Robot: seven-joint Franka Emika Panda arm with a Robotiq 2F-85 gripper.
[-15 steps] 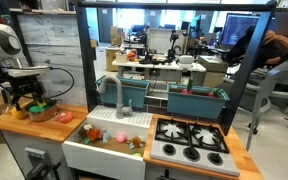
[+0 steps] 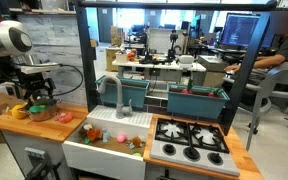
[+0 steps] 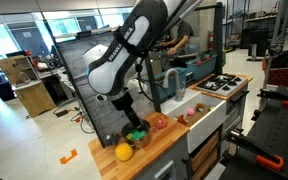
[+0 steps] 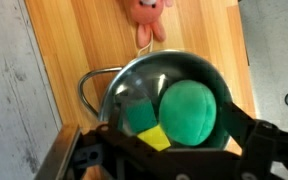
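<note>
A metal pot [image 4: 114, 95] with a loop handle stands on the wooden counter. Inside it, the wrist view shows a round green object [image 4: 187, 112], a dark green block [image 4: 140, 115] and a yellow piece [image 4: 154, 138]. My gripper is open above the pot, its dark fingers spread along the lower part of that view. Nothing is held between them. In exterior view 2 the pot [image 3: 136, 131] lies under the arm's hand, and a round yellow object [image 3: 124, 152] rests on the counter beside it.
A pink-red toy [image 4: 149, 12] lies near the pot. Right of the counter comes a white sink [image 2: 99, 158] with several colourful items inside, then a stove [image 2: 191, 145]. A grey faucet [image 2: 119, 95] rises behind the sink. Two teal bins [image 2: 194, 104] sit at the back.
The arm has shifted slightly to the right, bringing its hand over the pot. At the far right, the seated person has changed posture.
</note>
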